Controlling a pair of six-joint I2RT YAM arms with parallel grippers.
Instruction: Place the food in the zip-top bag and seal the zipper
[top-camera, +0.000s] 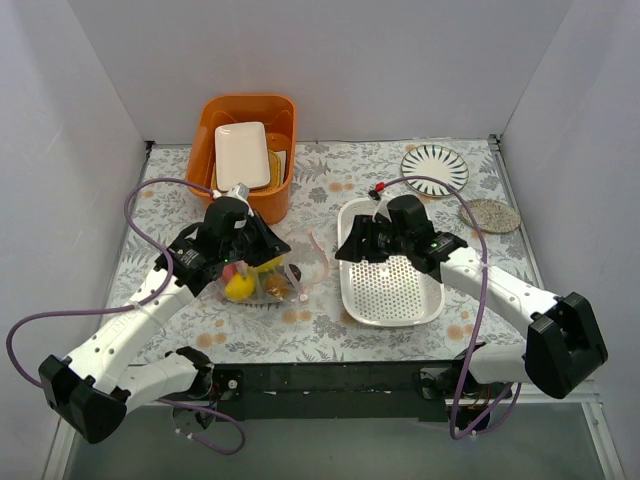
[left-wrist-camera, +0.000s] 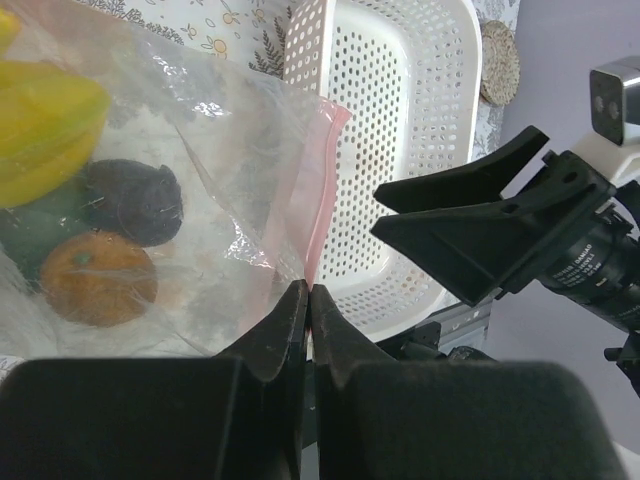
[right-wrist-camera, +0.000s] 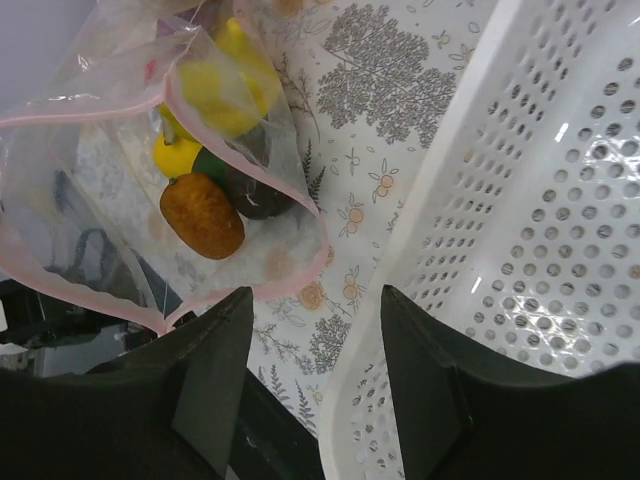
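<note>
The zip top bag (top-camera: 262, 282) lies on the table holding yellow food (left-wrist-camera: 45, 140), a brown round item (right-wrist-camera: 202, 215) and a dark item (left-wrist-camera: 140, 203), its pink zipper edge (right-wrist-camera: 90, 300) loose and wavy. My left gripper (top-camera: 268, 252) is shut at the bag's right edge; in the left wrist view the plastic edge meets its fingertips. My right gripper (top-camera: 350, 244) is part open with nothing between its fingers, over the white basket's left side, facing the bag.
The white perforated basket (top-camera: 395, 300) fills the middle right. An orange bin (top-camera: 215, 110) with boards stands at back left. A striped plate (top-camera: 435, 150) and a woven mat (top-camera: 490, 215) lie at back right.
</note>
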